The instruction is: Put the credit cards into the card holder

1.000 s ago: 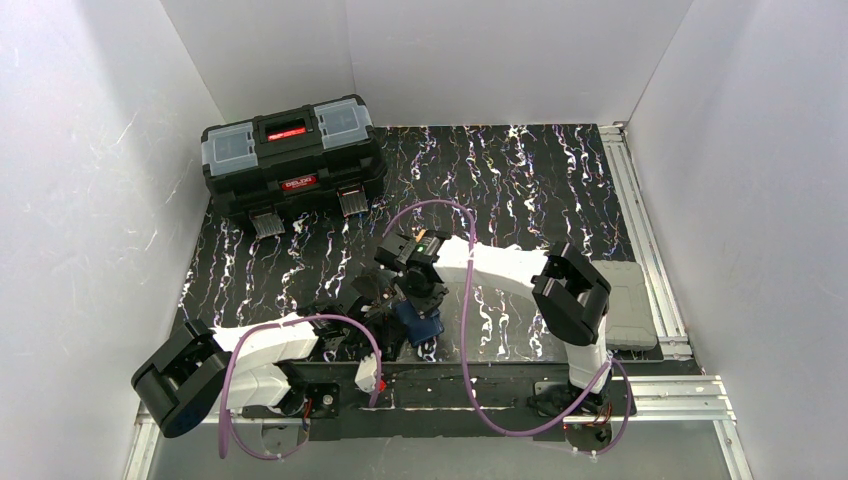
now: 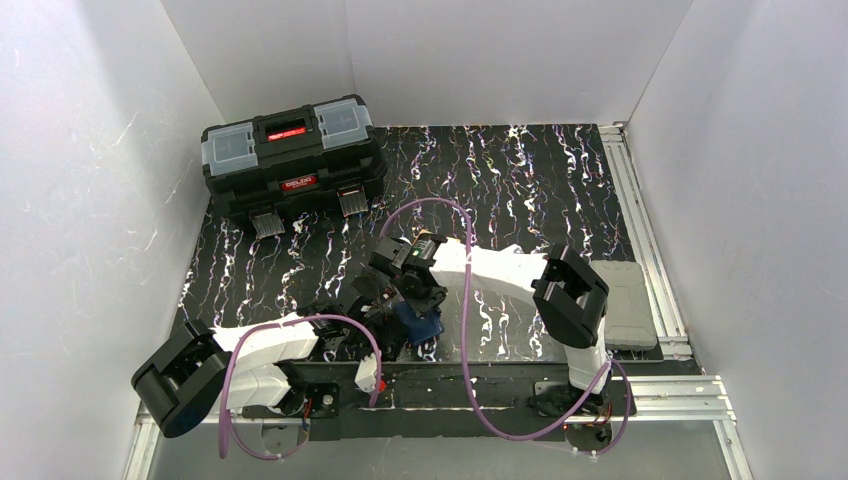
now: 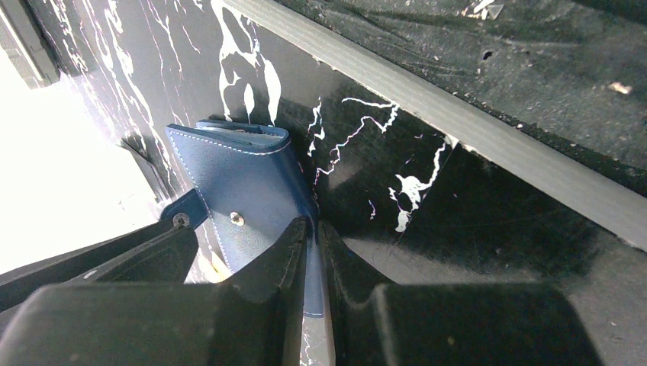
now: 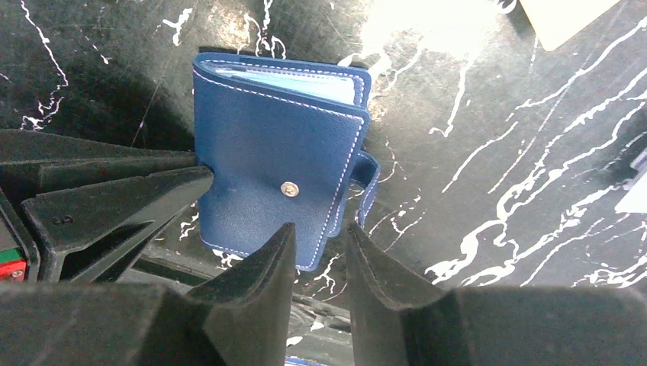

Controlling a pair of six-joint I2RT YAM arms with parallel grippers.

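Observation:
The dark blue card holder [image 4: 267, 152] lies closed on the marbled table, its snap stud facing up and pale inner sleeves showing at one end. My left gripper is shut on the holder's folded spine; in the right wrist view its fingers [image 4: 164, 194] reach that edge from the left. My right gripper stands open over the holder's strap side, nothing between its tips. In the left wrist view, one right finger [image 3: 152, 255] is beside the strap [image 3: 191, 207]. A pale, card-like piece [image 4: 564, 15] lies at the upper right of the right wrist view.
A black toolbox [image 2: 295, 160] stands at the back left. A grey flat case [image 2: 625, 305] lies at the right edge. A metal rail [image 3: 458, 122] runs along the table's front edge, close to the holder. The back middle of the table is clear.
The right gripper has shifted slightly to the left over the card holder, after a small move back. The left arm and the holder show no clear movement.

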